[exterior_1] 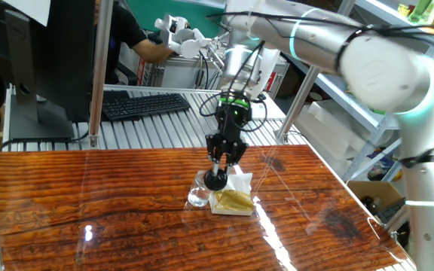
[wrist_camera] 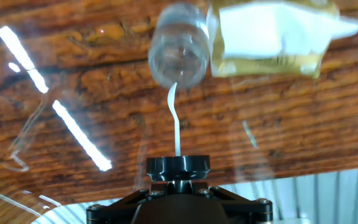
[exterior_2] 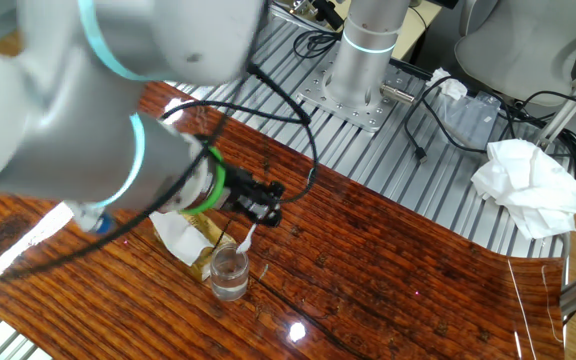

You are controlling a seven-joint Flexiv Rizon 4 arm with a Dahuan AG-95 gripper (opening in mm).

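My gripper [exterior_1: 224,150] hangs low over the wooden table [exterior_1: 89,196], beside a clear glass [exterior_1: 198,194] that has clear liquid at its bottom. Its fingers appear closed on a black round-ended holder [wrist_camera: 178,167] from which a thin, wavy white stick [wrist_camera: 176,127] juts out. In the wrist view the stick's tip overlaps the near edge of the glass [wrist_camera: 179,59]; exterior view 2 has the stick [exterior_2: 247,238] slanting down toward the glass [exterior_2: 230,280]. Whether the tip is inside the rim is unclear. The fingertips are mostly hidden by the holder.
Right against the glass lies a gold-and-white tissue pack [exterior_1: 233,202] with a tissue sticking up. Crumpled white paper [exterior_2: 528,188] rests on the metal slats past the table edge. A keyboard [exterior_1: 145,106] and monitor stand behind. The table's left side is clear.
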